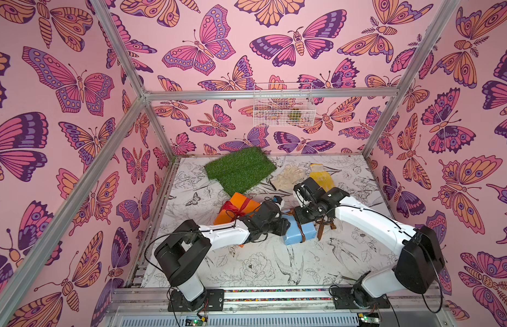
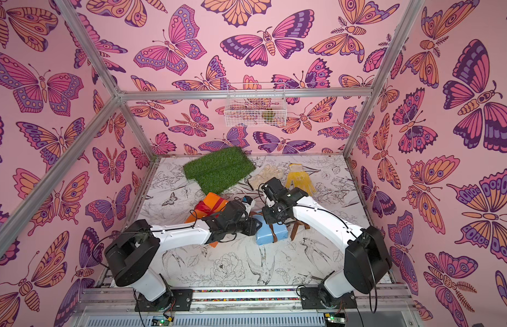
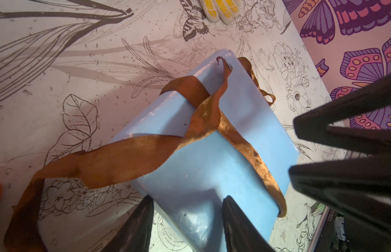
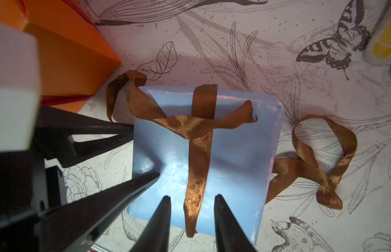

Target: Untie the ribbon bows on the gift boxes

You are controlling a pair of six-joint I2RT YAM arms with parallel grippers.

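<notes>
A blue gift box (image 4: 241, 168) lies on the table with brown ribbon (image 4: 199, 159) across its top. One strand crosses over the band in a single pass, with no bow loops there; a tail curls out on either side. Beside the box's left part stands my left gripper, fingers apart, one fingertip (image 4: 151, 177) over the box in the right wrist view. My right gripper is open above the box's near part, the ribbon band showing between its fingers. Left of the blue box sits an orange box (image 1: 243, 202) with red ribbon (image 1: 230, 209), partly hidden by the left arm.
Green turf mats (image 1: 240, 169) lie at the back left. A pale glove (image 1: 287, 178) and a yellow one (image 1: 322, 178) are behind the right arm. The front of the table is clear. My two grippers are close together over the box.
</notes>
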